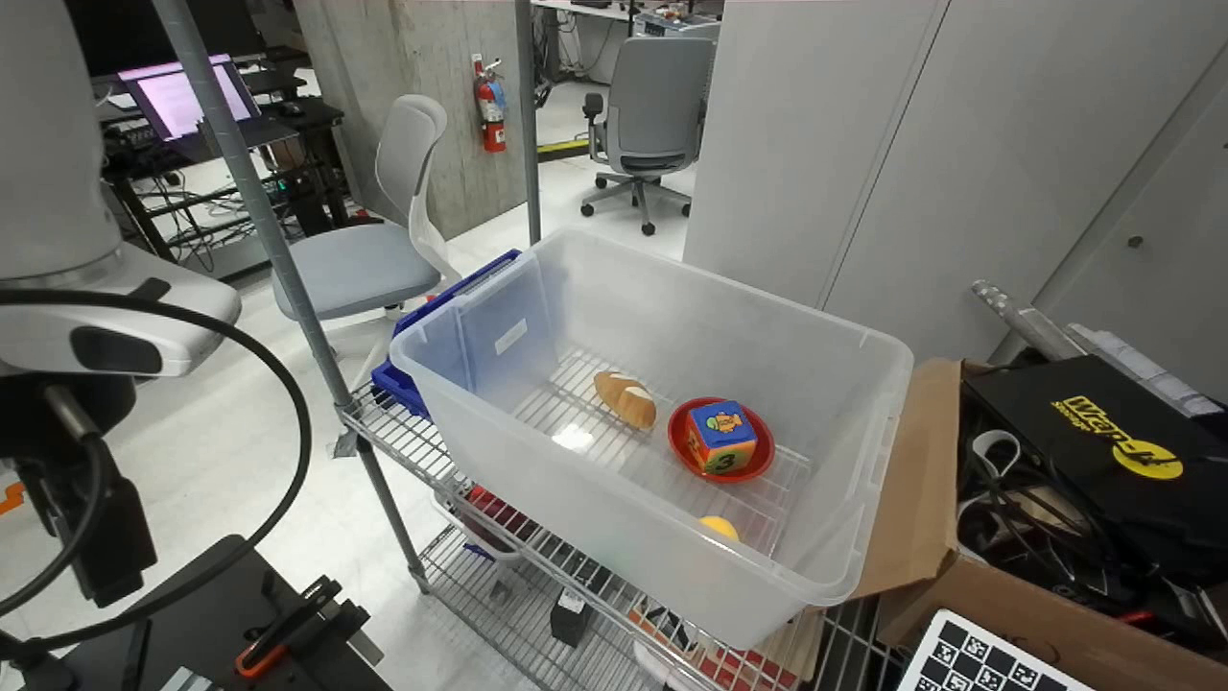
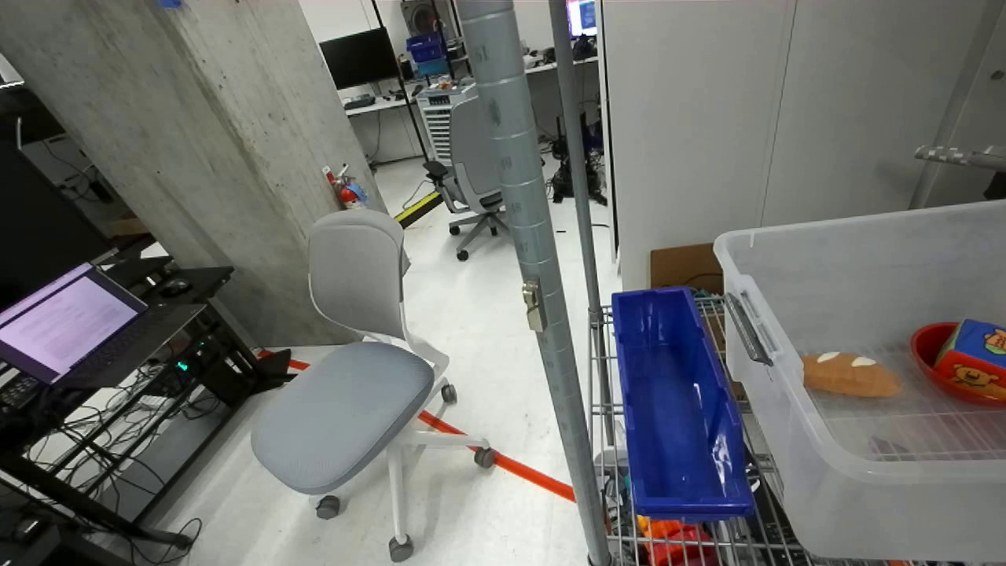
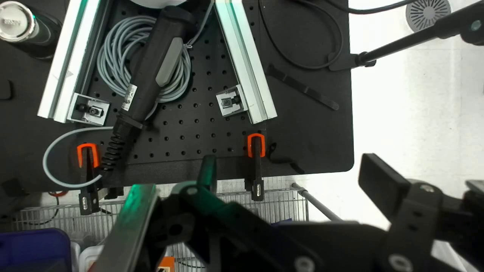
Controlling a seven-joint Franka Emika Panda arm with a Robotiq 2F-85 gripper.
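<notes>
Inside the clear plastic bin (image 1: pixel 653 553), the blue-topped picture cube (image 1: pixel 721 436) rests in a red bowl (image 1: pixel 762 456). A brown bread loaf (image 1: pixel 625 399) with white marks lies beside the bowl, and part of a yellow object (image 1: pixel 720 528) shows near the bin's front wall. Exterior view 2 has the loaf (image 2: pixel 851 374) and the cube (image 2: pixel 981 350), cut off at the right edge. My gripper is open and empty, its two fingers wide apart, above the dark table's edge. At the left of exterior view 1 it is well away from the bin.
A blue tray (image 2: pixel 675 415) stands beside the bin on the wire shelf. Shelf posts (image 1: pixel 255 196) rise between my arm and the bin. A cardboard box (image 1: pixel 921 495) sits at the right. Orange-tipped clamps (image 3: pixel 256 149) grip the black table (image 3: pixel 313 149).
</notes>
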